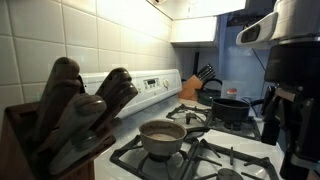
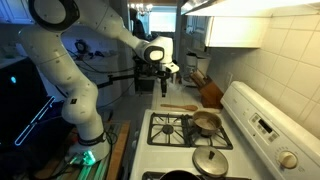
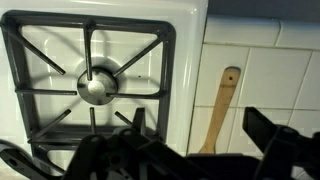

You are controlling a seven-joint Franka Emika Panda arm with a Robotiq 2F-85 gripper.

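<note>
My gripper is open, its two dark fingers well apart and nothing between them. In the wrist view, a wooden utensil (image 3: 222, 100) lies on the white tiled counter beside the stove, its handle end pointing up in the picture and its lower end partly hidden by the gripper. The same utensil (image 2: 178, 107) shows in exterior view 2, with the gripper above the counter near it. The stove (image 3: 182, 90) has black grates and a bare burner (image 3: 97, 88) left of the gripper.
A pot (image 1: 162, 137) and a dark pot (image 1: 231, 108) stand on the stove. In exterior view 2, a lidded pan (image 2: 210, 160) is nearer the camera. A knife block (image 1: 22, 145) fills the left of exterior view 1. Cabinets (image 2: 238, 25) hang over the far counter.
</note>
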